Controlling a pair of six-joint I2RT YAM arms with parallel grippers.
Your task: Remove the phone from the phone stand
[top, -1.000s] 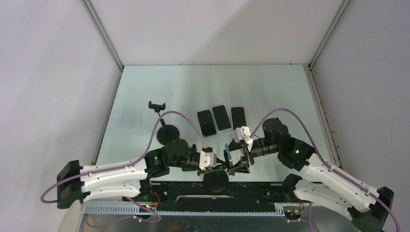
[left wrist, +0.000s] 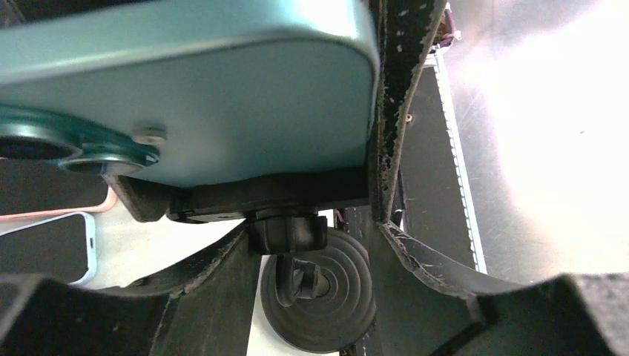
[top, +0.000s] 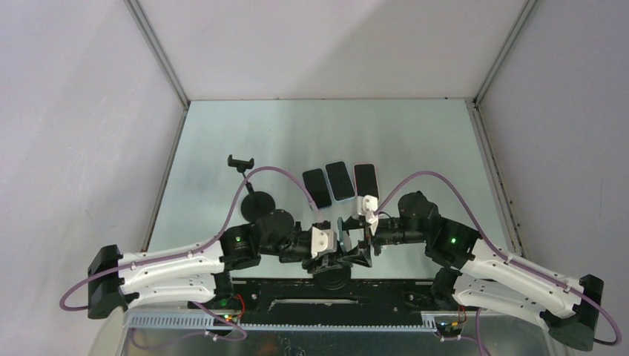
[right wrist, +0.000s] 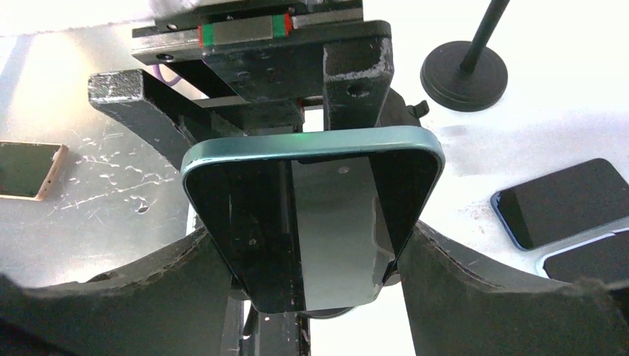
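A teal phone (left wrist: pixel 245 104) fills the left wrist view above the black stand's clamp (left wrist: pixel 285 233) and round base (left wrist: pixel 317 319); in the right wrist view the phone (right wrist: pixel 334 230) is end-on. My left gripper (top: pixel 334 259) and right gripper (top: pixel 354 237) meet around it at the front centre. The right fingers surround the phone; whether they press on it I cannot tell. The left fingers are at the clamp below it; their grip is unclear.
Three phones (top: pixel 340 180) lie on the table behind the arms. A second stand (top: pixel 257 205) stands empty at the left. The back of the table is clear.
Over the last second the right arm has swung slightly left and towards the front, with the phone shifting left. The left gripper has moved little.
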